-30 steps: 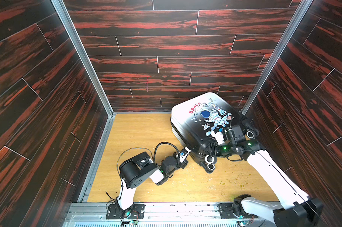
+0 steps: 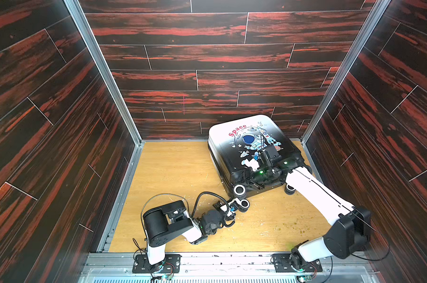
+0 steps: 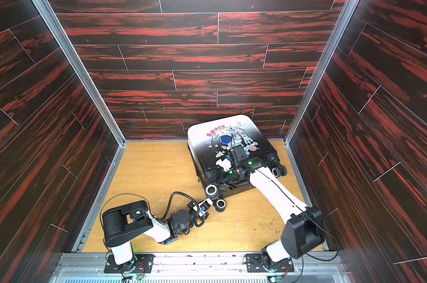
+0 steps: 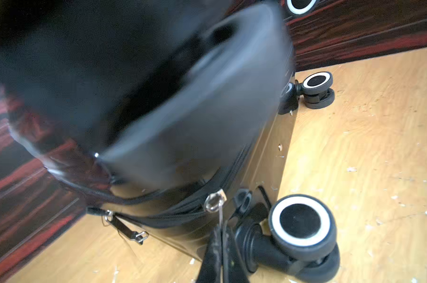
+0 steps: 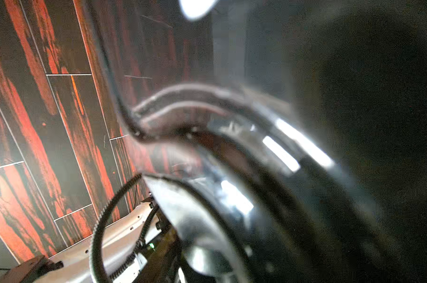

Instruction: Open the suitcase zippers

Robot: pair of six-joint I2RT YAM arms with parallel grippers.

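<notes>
The black suitcase (image 2: 244, 134), printed with an astronaut and "Space", lies on the wooden floor at the back right. In the left wrist view, a zipper pull (image 4: 214, 201) hangs at its corner; my left gripper is shut just below it, and whether the pull is between the fingertips is unclear. In the top views my right gripper (image 2: 248, 176) is over the suitcase's near corner, by the wheels. The right wrist view is blurred, filled by glossy shell, so whether its gripper is open or shut is unclear.
Suitcase wheels (image 4: 302, 221) stick out at the near end. Bare floor (image 2: 171, 165) is free at the left. Dark panelled walls enclose the space, close to the suitcase's back and right.
My right arm has moved left over the suitcase, and the suitcase's near end has shifted left. My left gripper has moved slightly toward the front.
</notes>
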